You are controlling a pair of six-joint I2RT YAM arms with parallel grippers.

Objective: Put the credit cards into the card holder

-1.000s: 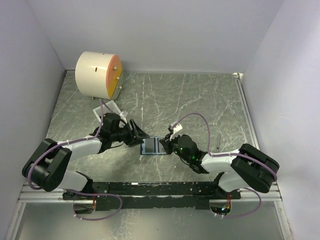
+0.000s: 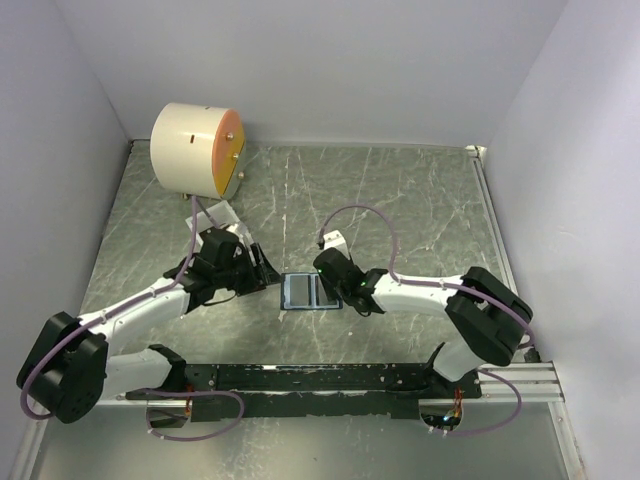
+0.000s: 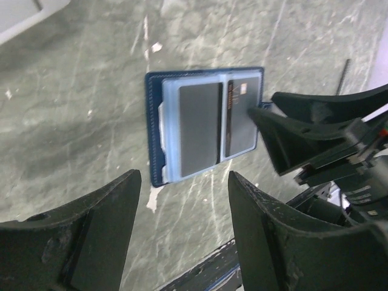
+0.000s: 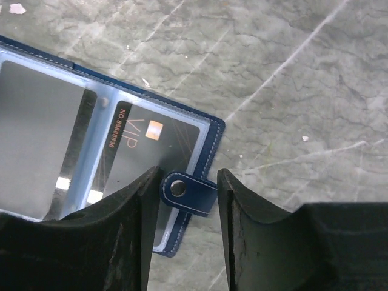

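Note:
The dark blue card holder (image 2: 300,290) lies open on the marble table between my grippers, with clear sleeves (image 3: 199,127) and a dark card marked VIP (image 4: 139,139) in the right-hand one. My right gripper hangs over its right edge, fingers apart, one either side of the snap tab (image 4: 200,197). My left gripper is to the left of the holder, fingers apart with nothing held.
A white cylindrical object (image 2: 183,150) with an orange-yellow end stands at the back left, a white item (image 2: 205,215) in front of it. The back right of the table is clear.
My left gripper has drawn back leftward from the holder. My right gripper has shifted slightly left and its arm has swung toward the back.

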